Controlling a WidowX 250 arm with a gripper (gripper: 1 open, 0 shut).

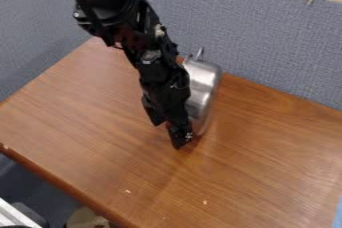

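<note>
My black gripper [173, 132] is low over the wooden table [80, 132], its fingers pointing down in front of a shiny metal pot [202, 82]. The pot's near side and lower part are partly hidden behind the gripper and wrist. The gripper looks open; whether its fingertips touch the pot or the tabletop cannot be told.
A grey padded wall [274, 42] runs behind the table. The left and right parts of the tabletop are clear. Assorted items lie beyond the table at the lower left and above the wall at the top right.
</note>
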